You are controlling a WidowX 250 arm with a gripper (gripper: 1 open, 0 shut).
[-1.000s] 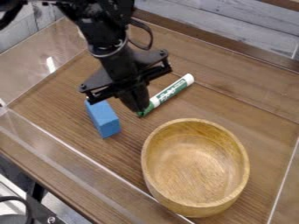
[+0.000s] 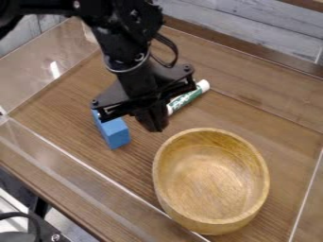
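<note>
The black robot gripper (image 2: pixel 149 115) hangs over the middle of the wooden table, its fingertips pointing down and shut, nothing seen between them. A blue box (image 2: pixel 113 132) lies just left of and below the fingertips. Behind the gripper, to the right, a white and green tube (image 2: pixel 192 95) lies on the table, partly hidden by it.
A round light wooden bowl (image 2: pixel 210 213) fills the lower right. The table (image 2: pixel 252 104) is clear at the right and back right. Its raised edge runs along the back, and a clear rim runs along the near left, with black cables beyond.
The gripper has moved slightly forward and sideways over the last second, covering more of the tube's left end. The blue box, tube and bowl have not visibly moved.
</note>
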